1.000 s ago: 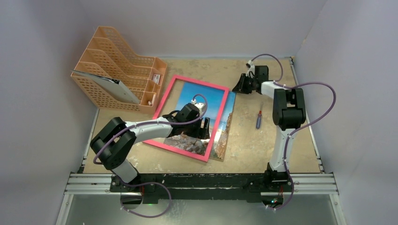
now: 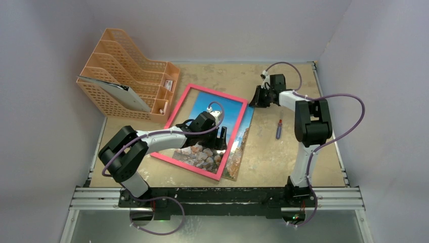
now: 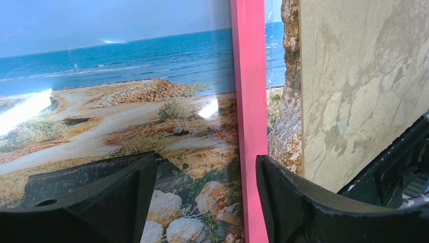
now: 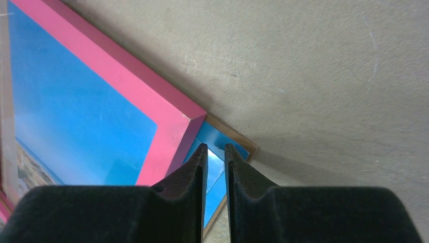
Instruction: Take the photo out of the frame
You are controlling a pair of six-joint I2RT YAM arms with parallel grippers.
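The pink frame (image 2: 178, 109) lies on the table, with the photo (image 2: 215, 106) showing inside it and a board with photo (image 2: 242, 147) sticking out past its right side. My left gripper hangs open over the photo, the frame's right bar (image 3: 250, 101) beside its right fingertip. My right gripper is at the frame's far right corner, over the blue corner of the board (image 4: 217, 136), its fingertips a narrow gap apart; whether it touches the board is unclear.
An orange organiser (image 2: 126, 61) holding a flat panel stands at the back left. A screwdriver (image 2: 279, 129) lies right of the frame. The table (image 2: 263, 162) is clear at the front right.
The frame and board have shifted slightly toward the front of the table. My right gripper has moved the same way; the left arm has barely moved.
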